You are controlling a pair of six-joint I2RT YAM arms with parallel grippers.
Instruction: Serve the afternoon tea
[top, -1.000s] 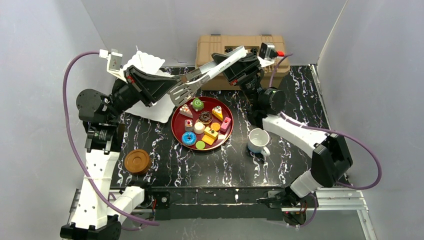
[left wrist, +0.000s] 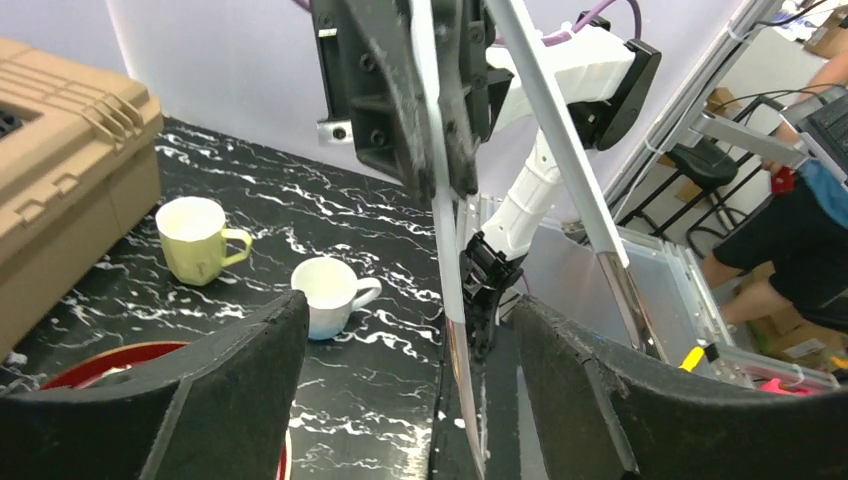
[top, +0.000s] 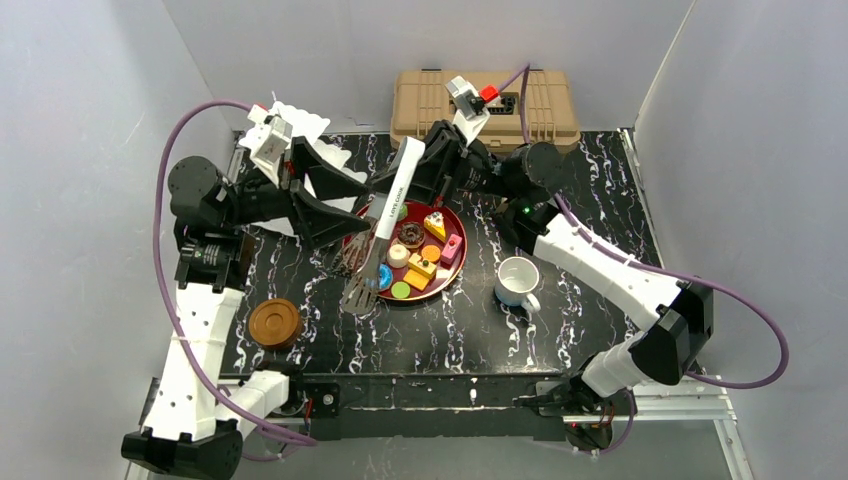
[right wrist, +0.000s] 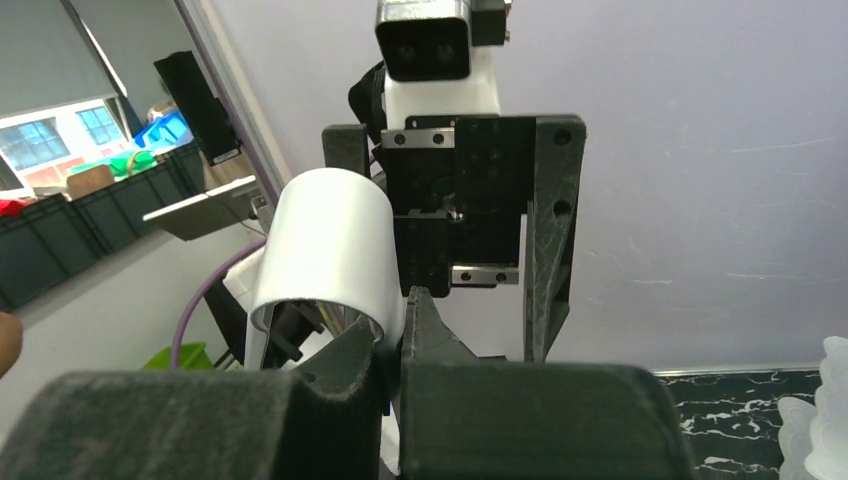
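Observation:
Metal tongs with white handles point(top: 398, 190) hang over the red plate point(top: 440, 288) of toy cakes, held by my right gripper point(top: 410, 178), which is shut on the handle end; the white end also fills the left of the right wrist view point(right wrist: 325, 235). My left gripper point(top: 338, 205) is open, its fingers reaching toward the tongs from the left; in the left wrist view the tongs stand just beyond its fingers. A white mug point(top: 515, 280) is right of the plate, and a yellow mug point(left wrist: 195, 240) shows behind it in the left wrist view.
A tan case point(top: 550, 105) stands at the back. White lace-edged sheets point(top: 300, 125) lie at the back left, partly under my left arm. A brown round lid point(top: 274, 322) lies at the front left. The front of the marble table is otherwise clear.
The tongs have swung from a slant to more upright, tips lower, as my right arm moved left. My left gripper has opened and now faces the tongs' handle.

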